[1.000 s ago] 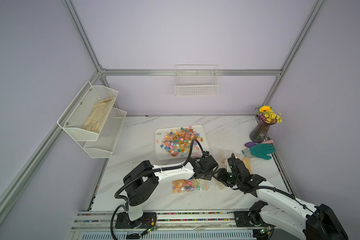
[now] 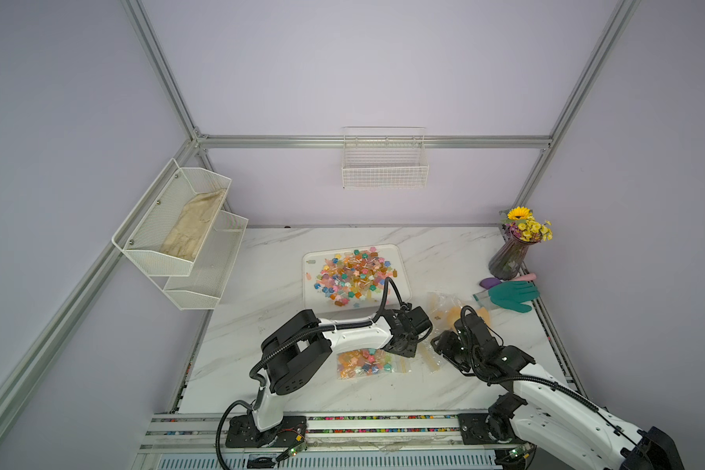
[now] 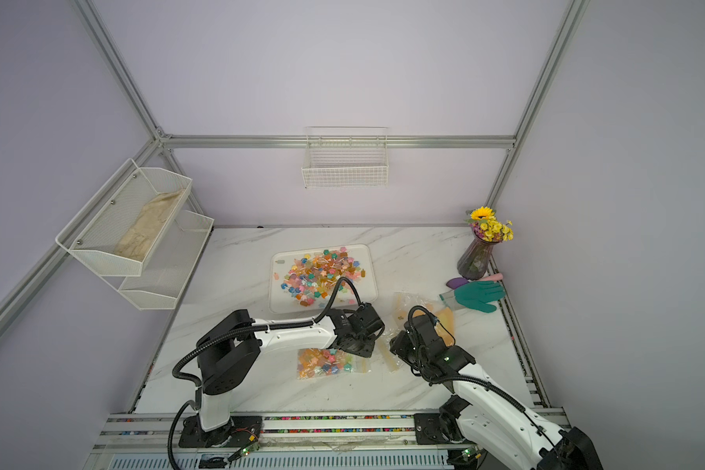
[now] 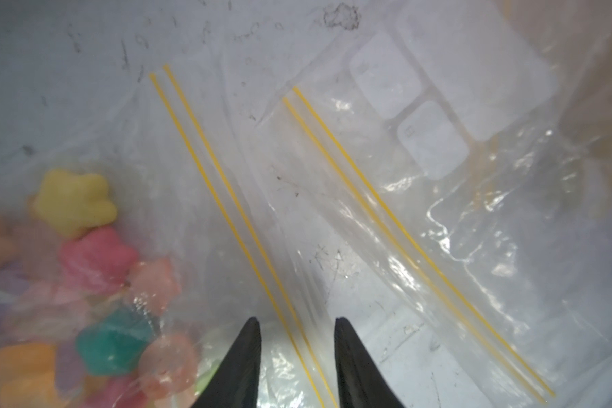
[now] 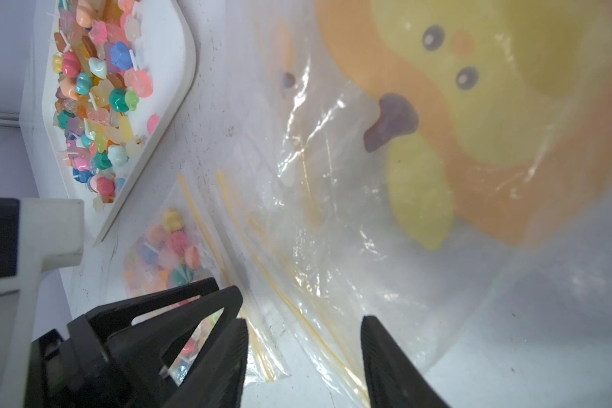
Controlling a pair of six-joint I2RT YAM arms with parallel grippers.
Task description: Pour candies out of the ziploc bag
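The clear ziploc bag of candies (image 2: 360,363) lies flat on the table, its yellow-lined zip end toward the right. Above that zip end hovers my left gripper, open and empty; the candy bag's zip strip (image 4: 232,224) runs below its fingertips. To the right, an empty-looking clear bag (image 5: 360,197) with an orange printed figure lies flat. Over that bag's zip edge stands my right gripper, open, nothing between its fingers. A white tray (image 3: 279,291) behind the left arm holds many loose colored candies.
A vase of yellow flowers (image 2: 510,254) and a teal glove (image 2: 514,295) sit at the right edge. Wire baskets hang on the left and back walls. Both forearms stand close together mid-table. Clear tabletop (image 2: 250,274) shows left of the tray.
My right gripper has shifted rightward, away from the left one. The left arm has moved slightly right. The candy bag lies where it was.
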